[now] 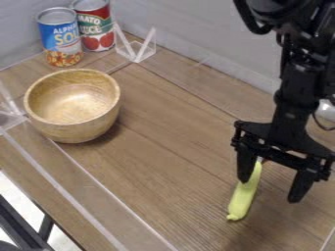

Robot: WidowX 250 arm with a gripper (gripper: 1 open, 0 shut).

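Observation:
My black gripper [272, 176] is low on the right side, open, with its fingers either side of the upper end of a pale yellow-green elongated object [241, 199] lying on the wooden table. That object's far end is hidden behind the gripper.
A tan bowl [72, 123] sits at the left. An Alpha soup can [61, 37] and a tomato can [96, 25] stand at the back left beside a clear plastic triangular stand. The table's middle is clear, and its front-left edge [26, 196] shows at lower left.

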